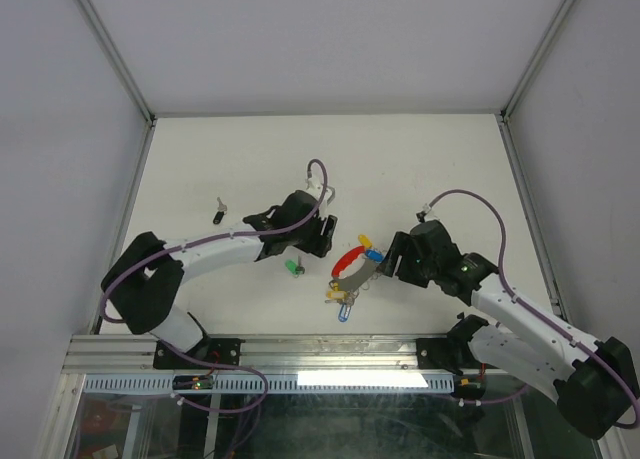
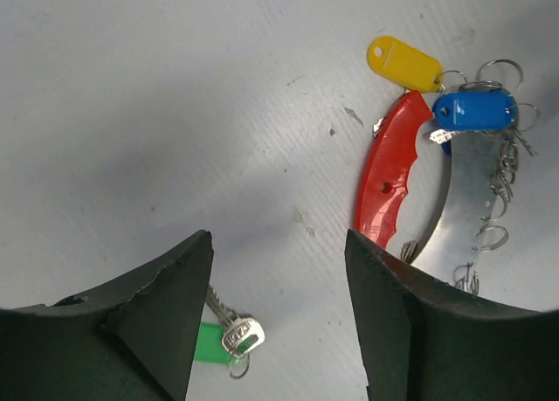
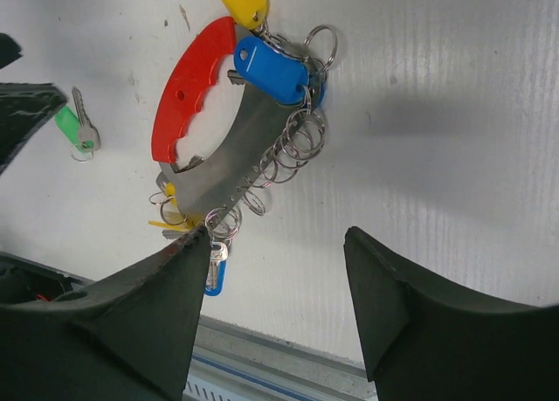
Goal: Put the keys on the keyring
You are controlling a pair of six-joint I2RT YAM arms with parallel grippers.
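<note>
A curved keyring [image 3: 208, 176] with a red handle [image 2: 389, 169] and a flat grey metal part lies on the white table. Around its grey part hang several small wire rings [image 3: 298, 144]. Blue tags [image 2: 473, 110] and a yellow tag [image 2: 406, 63] lie at its upper end, more yellow and blue ones [image 1: 344, 312] at its lower end. Left of it rests a key [image 2: 240, 332] with a green tag [image 2: 210, 343]. My left gripper [image 1: 328, 240] hovers open above the table, between that key and the red handle. My right gripper [image 1: 391, 262], open and empty, is above the table right of the keyring.
A key with a black head [image 1: 220, 211] lies apart at the far left. The table's back half [image 1: 400, 149] is bare. Along the front runs a metal rail [image 1: 300, 351]. In the right wrist view the left gripper's fingers [image 3: 26, 113] intrude at the left edge.
</note>
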